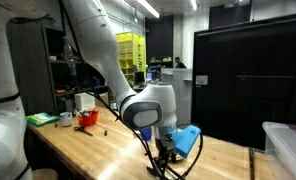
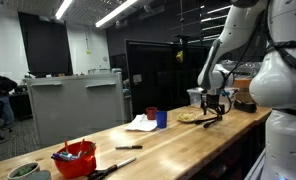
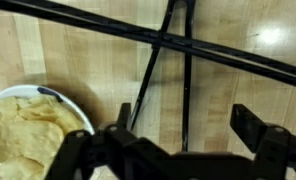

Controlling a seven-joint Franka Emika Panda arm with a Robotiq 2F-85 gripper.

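Observation:
My gripper is open above the wooden table, its two fingers wide apart in the wrist view. A thin black two-armed tool, like tongs [image 3: 186, 95], lies on the table between and ahead of them; nothing is gripped. On the left of that view is a white bowl [image 3: 76, 105] with pale yellow chips [image 3: 28, 135]. Exterior view 1 has the gripper [image 1: 168, 166] low over the table, partly hidden among cables. From exterior view 2, the gripper [image 2: 216, 112] hangs near the table's far right side, close to dark items.
Black cables [image 3: 233, 55] cross the wrist view. A blue cup [image 2: 161, 119], a dark red cup [image 2: 151, 113] and a white cloth [image 2: 141, 124] stand or lie mid-table. A red container [image 2: 74, 160] is at the near left. The central wood is mostly clear.

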